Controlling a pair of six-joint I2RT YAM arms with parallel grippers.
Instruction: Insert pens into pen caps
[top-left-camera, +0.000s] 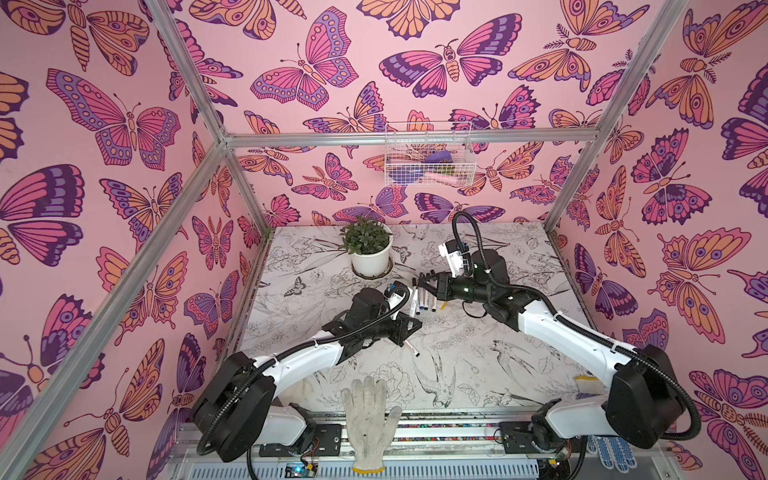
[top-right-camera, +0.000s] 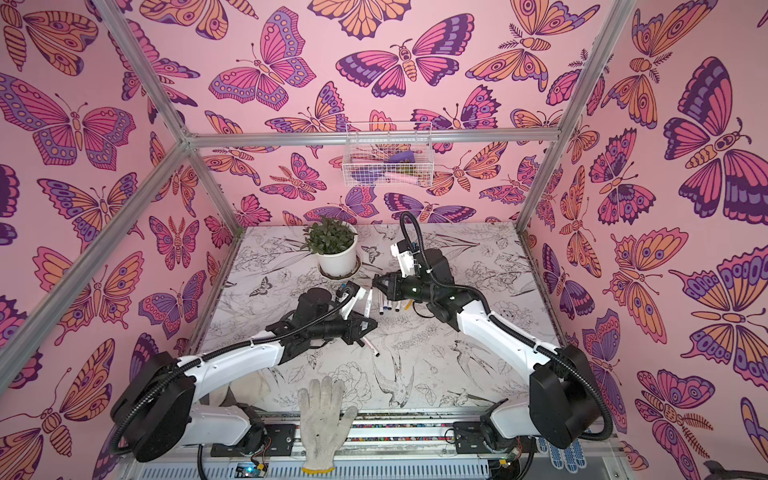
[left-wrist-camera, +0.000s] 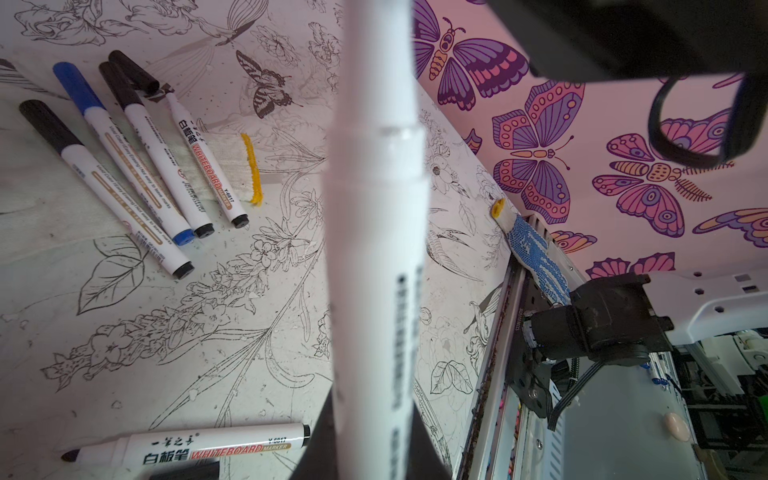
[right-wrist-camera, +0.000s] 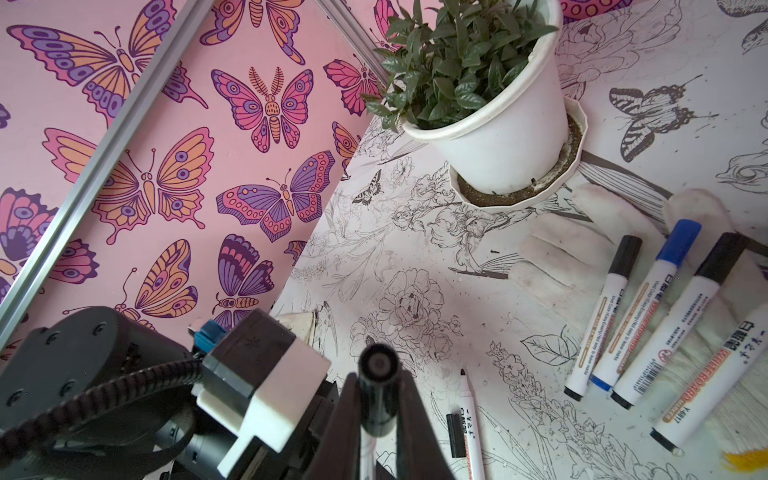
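My left gripper (top-left-camera: 409, 324) is shut on a white marker (left-wrist-camera: 374, 280), held upright close to the left wrist camera; its upper end runs out of that view. In the right wrist view a black cap (right-wrist-camera: 378, 377) stands end-on between the fingers of my right gripper, with a white strip below it. Whether those fingers press on the cap, and how far it sits on the marker, cannot be made out. On the table lies an uncapped marker (left-wrist-camera: 220, 444) with a loose black cap (left-wrist-camera: 188, 472) beside it.
Several capped markers (right-wrist-camera: 601, 328) lie side by side on a white glove (right-wrist-camera: 552, 256). Behind them stands a potted plant (right-wrist-camera: 512, 152) on a saucer. Another glove (top-left-camera: 370, 420) rests at the front edge. A blue-and-white glove lies at the right front of the table.
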